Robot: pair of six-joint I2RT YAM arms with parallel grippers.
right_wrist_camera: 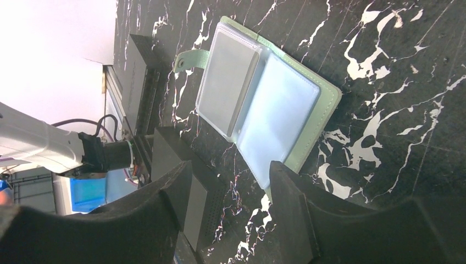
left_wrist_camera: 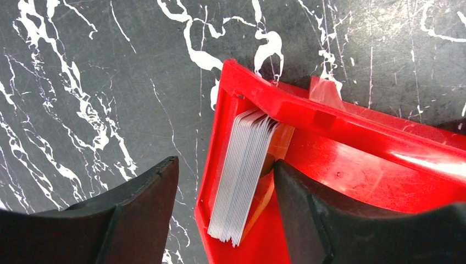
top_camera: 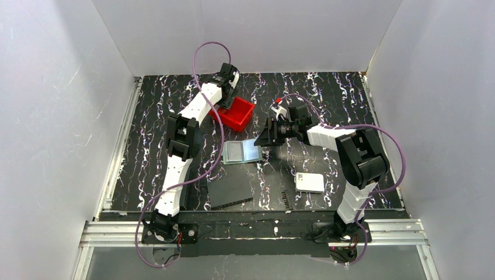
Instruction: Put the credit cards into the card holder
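Observation:
A stack of white-edged cards point(left_wrist_camera: 240, 181) stands on edge at one end of the red box point(left_wrist_camera: 357, 170), leaning against its end wall. Around that end, my left gripper is open: one finger is outside the box wall, the other inside, beyond the stack. Whether either fingertip touches a card, I cannot tell. On the table, the pale green card holder point(right_wrist_camera: 328, 107) lies spread open with clear sleeves; the sleeve on the right point(right_wrist_camera: 280, 104) looks light blue. Above its right side, my right gripper is open with nothing between its fingers.
In the top view, a dark flat panel point(top_camera: 229, 189) lies in front of the holder. A white box point(top_camera: 309, 182) sits at front right. Bare marble-patterned table surrounds the holder's right side.

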